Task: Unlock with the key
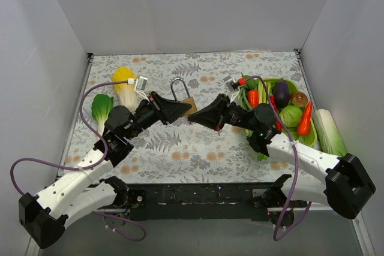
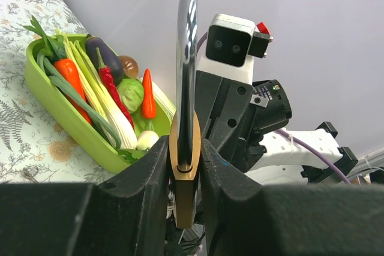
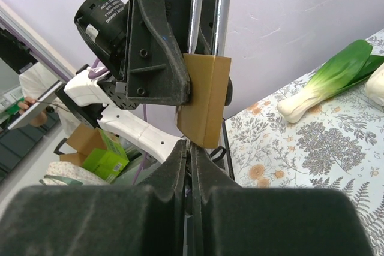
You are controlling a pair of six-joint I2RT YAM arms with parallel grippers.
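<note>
A brass padlock (image 1: 190, 105) with a tall steel shackle (image 1: 179, 80) is held over the table, my left gripper (image 1: 187, 108) shut on its body. The left wrist view shows that padlock (image 2: 185, 148) edge-on between the fingers, shackle pointing up. My right gripper (image 1: 191, 118) is at the padlock's underside, its fingers closed together. In the right wrist view, the padlock body (image 3: 207, 97) sits just above the right fingertips (image 3: 182, 151). No key is clearly visible there, and whether one sits in the keyhole cannot be told. Both shackle legs run down to the body in that view.
On the right stands a green basket (image 1: 311, 139) of vegetables, with a napa cabbage (image 1: 330, 134) beside it. A bok choy (image 1: 102, 108) and a yellow-topped cabbage (image 1: 125, 88) lie at the left. The patterned table (image 1: 162, 163) is clear in the middle.
</note>
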